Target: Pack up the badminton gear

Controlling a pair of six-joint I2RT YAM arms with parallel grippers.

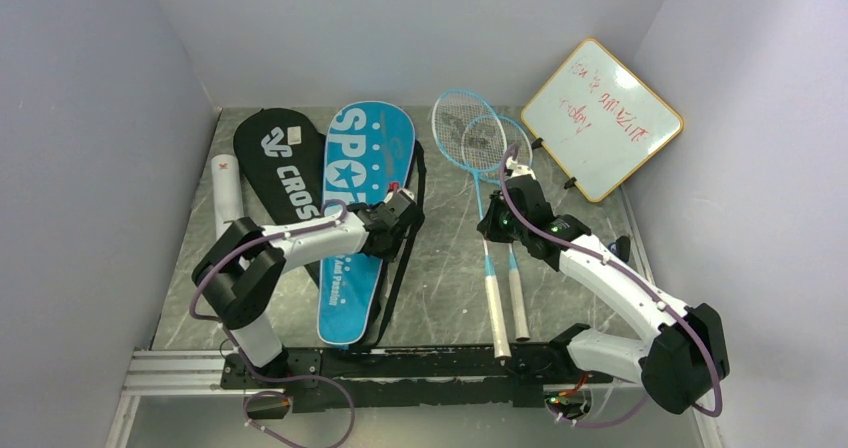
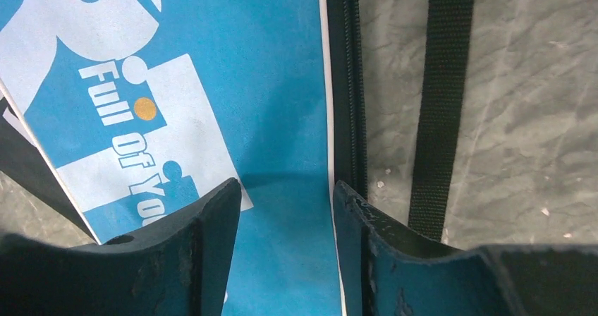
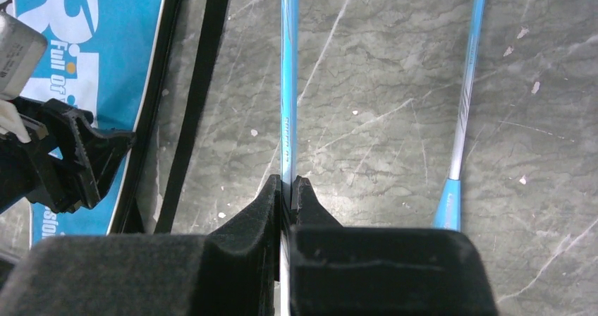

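The blue racket bag lies over a black Cross bag. My left gripper is low over the blue bag's right half, fingers apart at the zipped edge; whether it grips anything is unclear. My right gripper is shut on the blue shaft of the front racket, whose head overlaps a second racket lying to its right.
A white tube lies at the far left. A whiteboard stands at the back right. A black strap runs along the blue bag's right side on the grey surface.
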